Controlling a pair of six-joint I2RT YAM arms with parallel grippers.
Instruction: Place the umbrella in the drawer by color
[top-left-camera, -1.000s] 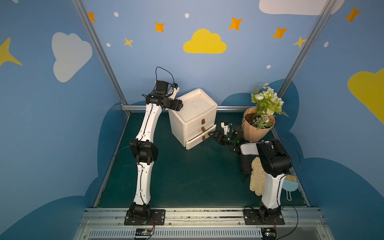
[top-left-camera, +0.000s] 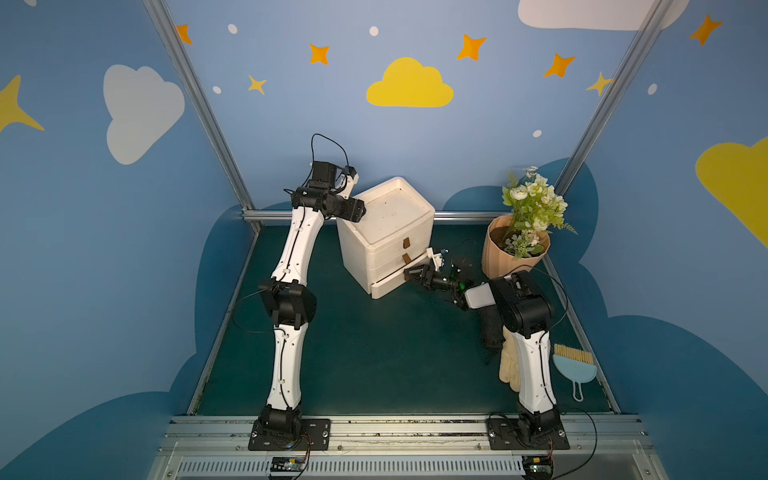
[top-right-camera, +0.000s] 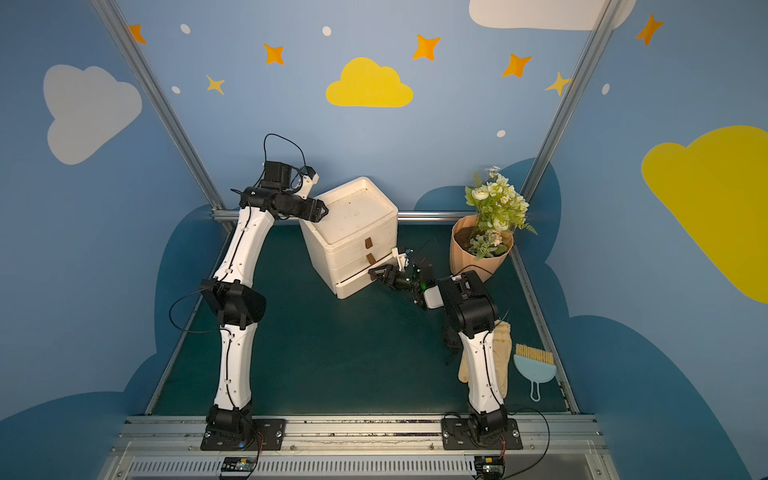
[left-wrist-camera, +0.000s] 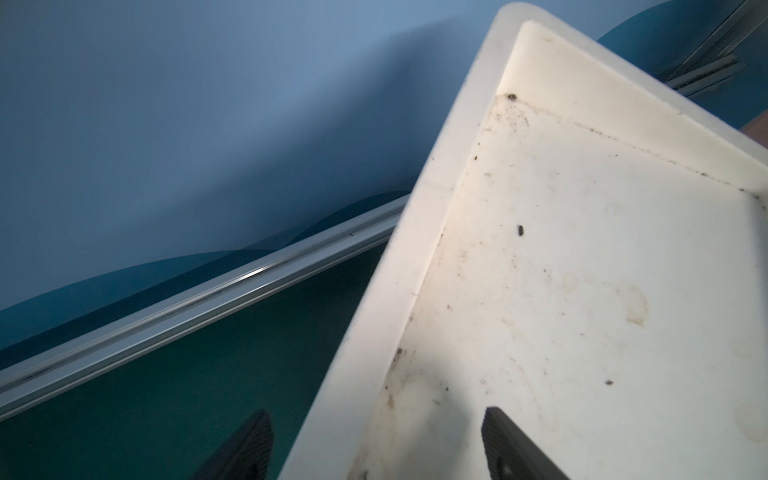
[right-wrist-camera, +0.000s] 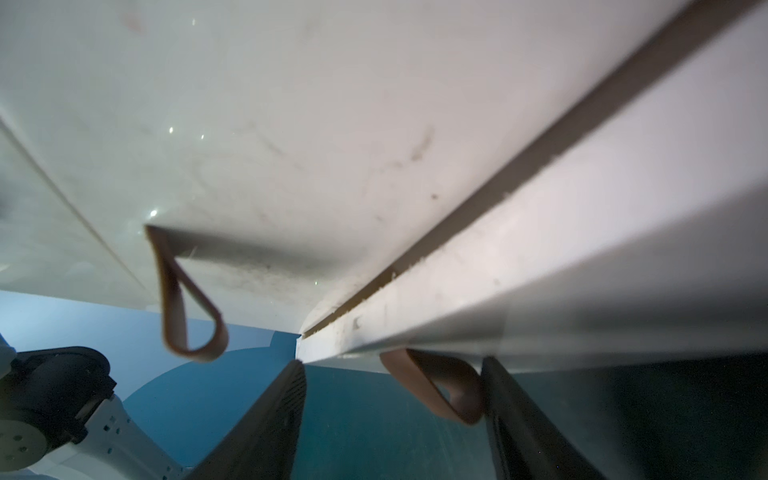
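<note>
A white drawer cabinet (top-left-camera: 360, 256) stands at the back, its bottom drawer (top-left-camera: 388, 285) slightly out. My right gripper is at that drawer, its brown pull tab (right-wrist-camera: 428, 384) between the partly open fingers, near the right one; whether it is gripped is unclear. Another tab (right-wrist-camera: 180, 304) hangs on the drawer above. My left gripper is open over the cabinet top's rim (left-wrist-camera: 432, 184), nothing held. A black folded object (top-left-camera: 489, 328), probably the umbrella, lies under the right arm, partly hidden.
A flower pot (top-left-camera: 500, 252) stands at back right. A cream glove (top-left-camera: 508, 368) and a dustpan with brush (top-left-camera: 574, 368) lie at front right. The middle and front-left floor are clear.
My right arm has moved left, bringing the gripper to the bottom drawer's pull tab. The left arm and cabinet look unchanged.
</note>
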